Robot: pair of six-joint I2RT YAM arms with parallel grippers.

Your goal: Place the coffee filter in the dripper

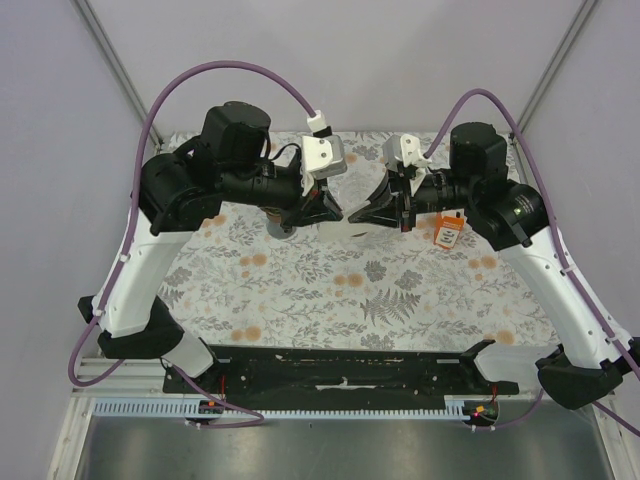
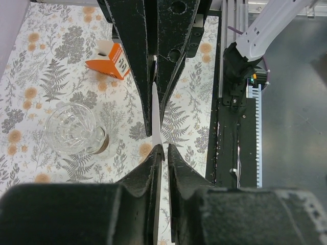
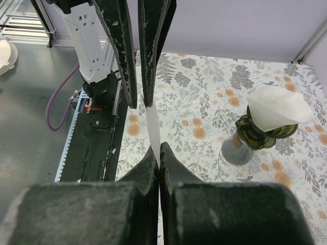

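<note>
A white paper filter (image 2: 156, 117) hangs edge-on between my two grippers at the middle of the top view. My left gripper (image 1: 326, 208) is slightly open at the filter, which shows at its fingertips in the left wrist view. My right gripper (image 1: 364, 214) faces it from the other side; its fingers are together at the filter's edge, shut, though its grip on the paper is unclear. The green dripper (image 3: 258, 137) stands behind the left arm with white paper (image 3: 278, 107) lying in its top; it is mostly hidden from above.
An orange and white box (image 1: 448, 229) lies at the right of the table. A clear glass (image 2: 76, 127) shows in the left wrist view. The front of the patterned table (image 1: 350, 300) is clear.
</note>
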